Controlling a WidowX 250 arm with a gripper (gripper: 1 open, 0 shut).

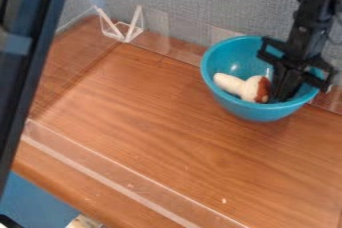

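A teal bowl (227, 100) stands at the right of the wooden counter, by the back wall. Inside it lies a pale, elongated object (233, 82) with a brown end. My black gripper (283, 82) reaches down into the bowl's right side, beside that object's brown end. Its fingertips are dark and partly hidden, so whether it grips anything is unclear.
A white wire-like stand (120, 27) sits at the back left against the wall. Clear strips edge the counter (134, 122). A dark frame (20, 62) fills the left edge. The middle and front of the counter are clear.
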